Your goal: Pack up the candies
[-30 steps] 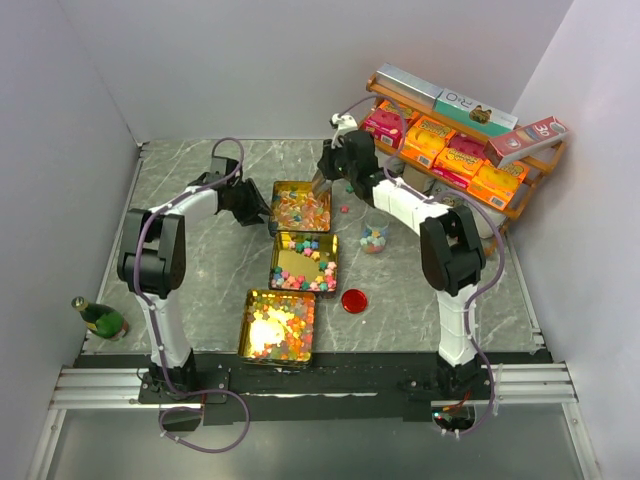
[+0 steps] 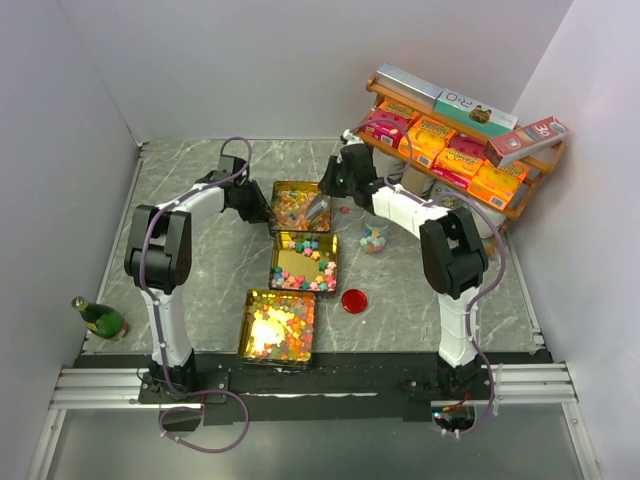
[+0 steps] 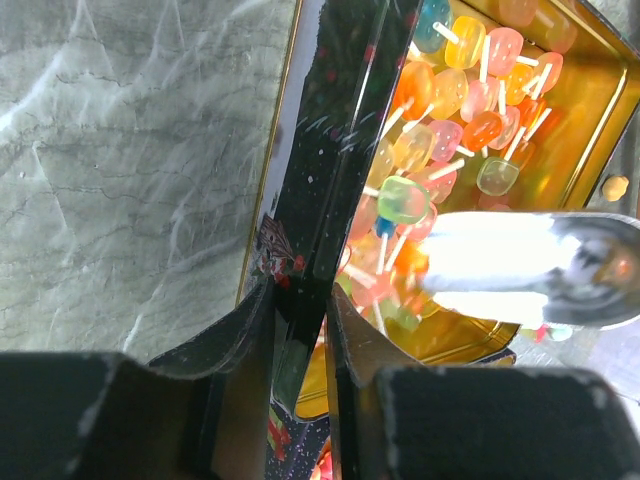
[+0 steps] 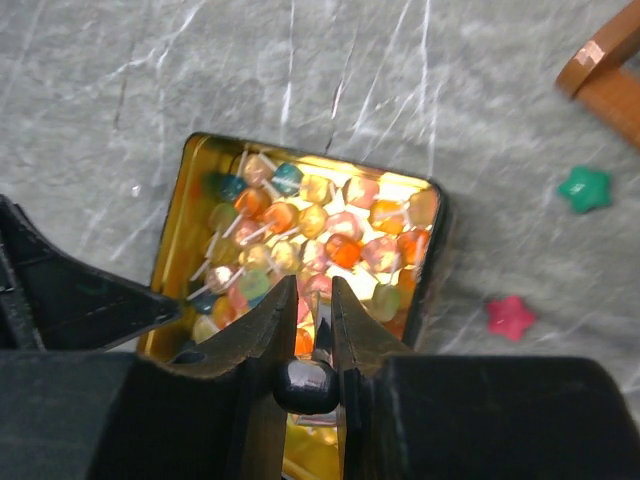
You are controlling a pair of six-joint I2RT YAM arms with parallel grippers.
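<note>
Lollipops in several colours [image 3: 404, 200] lie in the gold tray with dark outer walls [image 2: 278, 192], the farthest of three trays. My left gripper is shut on that tray's left wall, as the left wrist view shows. In the right wrist view my right gripper is shut on the dark knobbed handle [image 4: 306, 386] of a metal scoop. The scoop's shiny bowl [image 3: 575, 262] hangs over the lollipops, in from the tray's right side. Whether it touches any candy I cannot tell.
A tray of star candies [image 2: 306, 240] and one of gummies [image 2: 247, 325] stand nearer. To the right are a candy jar [image 2: 373, 238], a red lid [image 2: 354, 301] and a wooden shelf [image 2: 513, 212] with boxes. Stray stars, one green [image 4: 585, 189], one red [image 4: 511, 317], lie on the table.
The left gripper has moved slightly right onto the tray's wall. The scoop has swung down and across the tray, while the right arm has shifted a little to the right and nearer.
</note>
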